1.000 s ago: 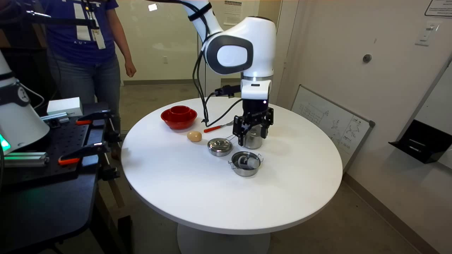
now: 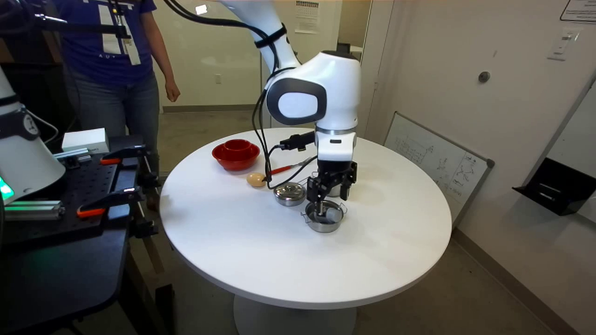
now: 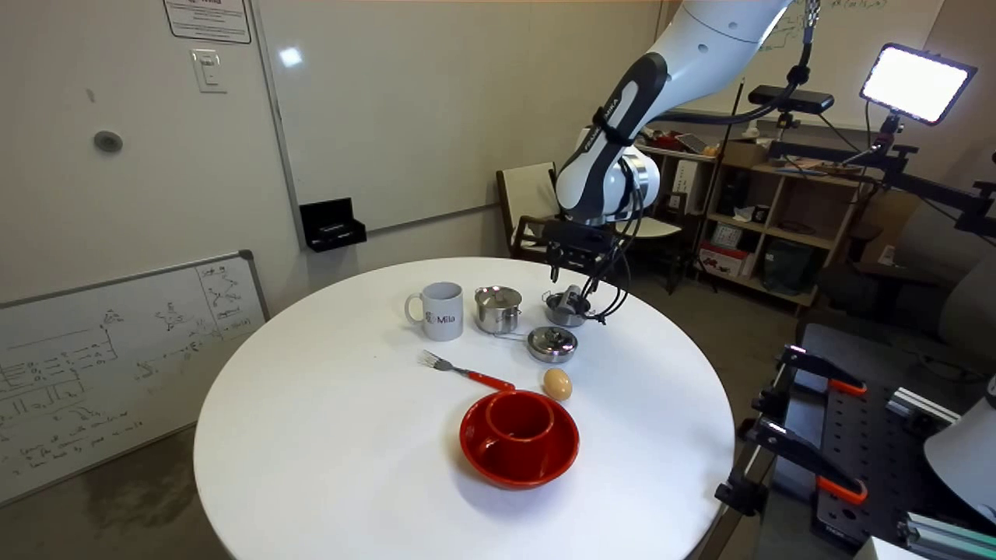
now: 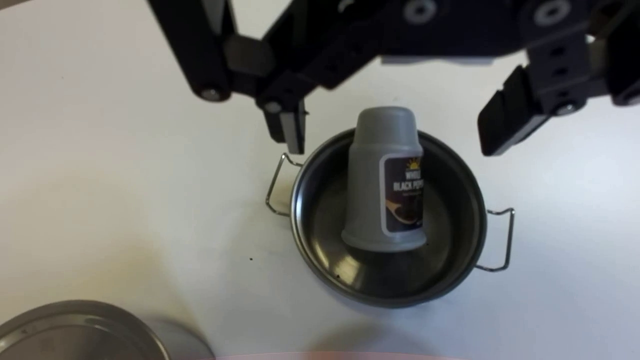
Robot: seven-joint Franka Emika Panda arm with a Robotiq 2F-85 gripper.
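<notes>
A grey pepper bottle (image 4: 375, 186) with a dark "Whole Black Pepper" label leans inside a small steel pot (image 4: 447, 264), its narrower end resting towards the rim in the wrist view. Both wire handles of the pot stick out at its sides. My gripper is open, its fingers (image 4: 501, 123) wide apart on either side of the bottle's narrow end, with a gap on both sides. In exterior view 1 the gripper (image 2: 330, 195) is low over the pot (image 2: 325, 224), partly covering the bottle.
Close by stand a lidded steel pot (image 3: 497, 311), a low lidded pan (image 3: 552, 345) and a white mug (image 3: 441, 311). An egg (image 3: 557, 383), a red-handled fork (image 3: 485, 379) and a red bowl (image 3: 520, 476) holding a red cup lie farther off. The table front (image 2: 290, 262) is bare.
My arm has come down, bringing the gripper lower over the open pot with the bottle. The pots and bottle appear unmoved.
</notes>
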